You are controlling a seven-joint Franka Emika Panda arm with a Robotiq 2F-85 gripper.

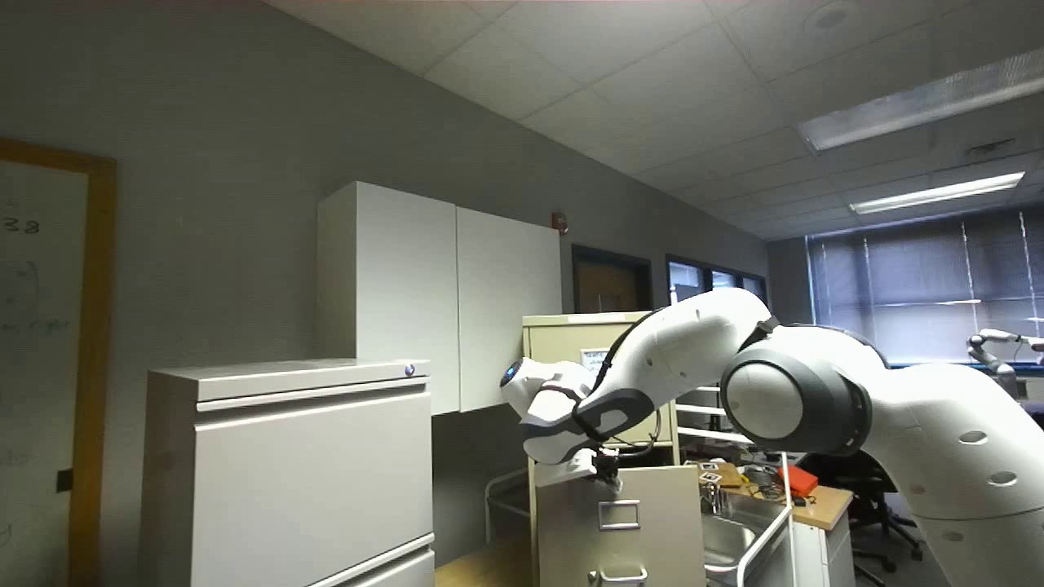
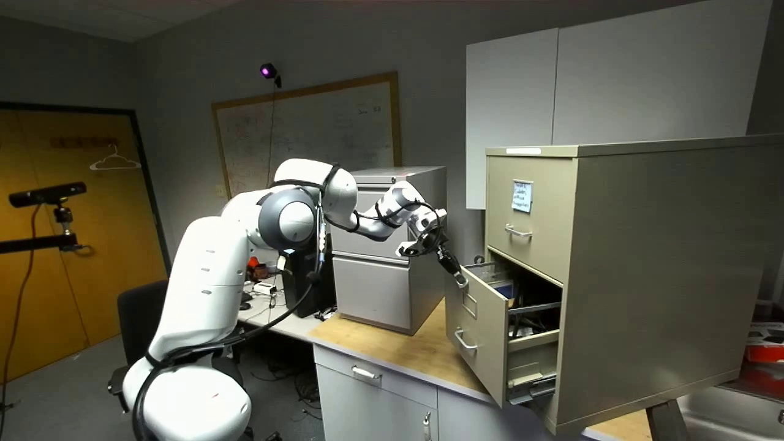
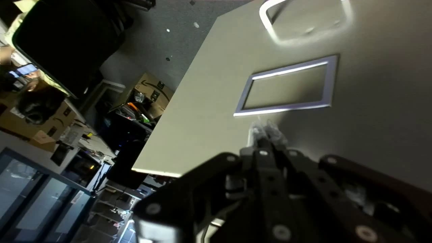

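A beige filing cabinet (image 2: 647, 279) has one drawer (image 2: 459, 309) partly pulled out, with its metal handle (image 2: 464, 339) low on the front. My gripper (image 2: 461, 280) is at the upper part of that drawer's front. In the wrist view the gripper is shut, its pale fingertips close together with nothing visible between them. They meet or nearly meet the drawer front (image 3: 194, 133) beside the label frame (image 3: 243, 95); the exact contact cannot be made out. The handle (image 3: 265, 16) lies farther off. From the other side, the gripper (image 1: 608, 474) is tilted against the drawer front (image 1: 670, 528).
A grey filing cabinet (image 2: 371, 294) stands on the wooden counter (image 2: 382, 353) left of the beige one. White wall cupboards (image 2: 514, 110) hang above. Various items (image 2: 507, 289) lie inside the pulled-out drawer. A sink (image 1: 724, 538) is on the cabinet's other side.
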